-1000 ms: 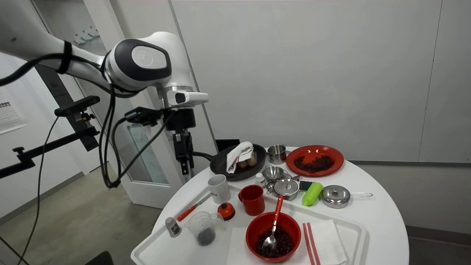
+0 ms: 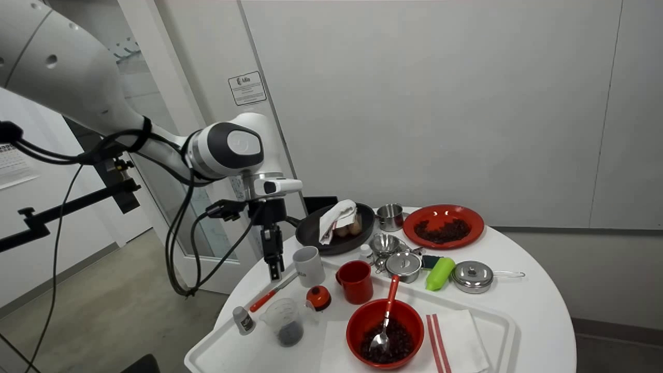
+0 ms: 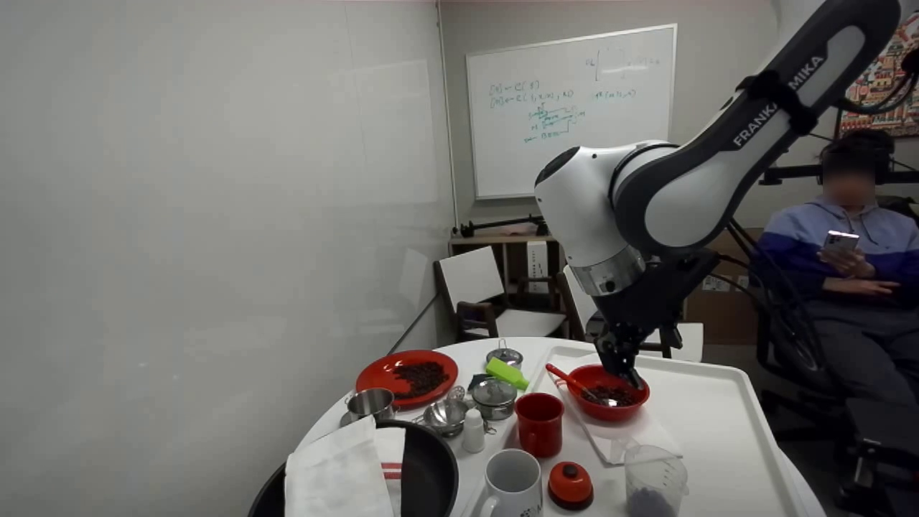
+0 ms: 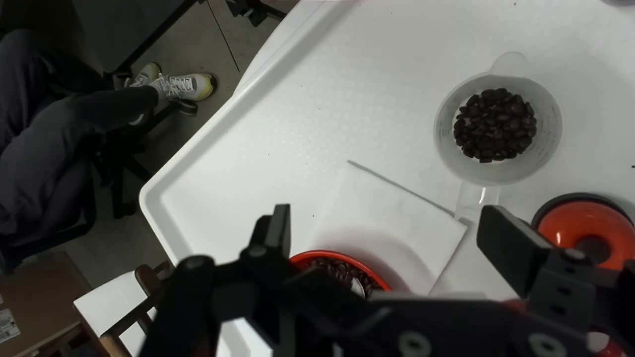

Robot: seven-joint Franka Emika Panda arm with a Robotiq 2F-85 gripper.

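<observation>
My gripper stands open, its two fingers wide apart with nothing between them. In exterior view 1 the gripper [image 2: 275, 273] hangs pointing down over the left part of the table, near the grey-white mug [image 2: 308, 266] and the red-handled knife [image 2: 273, 293]. A clear measuring cup [image 4: 443, 128] with dark beans stands on the tray, ahead of the fingers in the wrist view. The red bowl [image 2: 352, 332], holding dark beans and a red-handled spoon [image 2: 392, 295], is partly hidden by the gripper in the wrist view.
Beside the measuring cup sits a red-orange lidded object [image 2: 318, 298]; a red mug [image 2: 356, 283] is close by. A black pan [image 2: 307, 233], a red plate with beans [image 2: 470, 231] and metal cookware [image 2: 404, 264] fill the back. The white tray [image 3: 724, 413] has clear room.
My arm has come down and slightly to the right in exterior view 1, bringing the gripper closer to the table. The objects on the table have stayed in place.
</observation>
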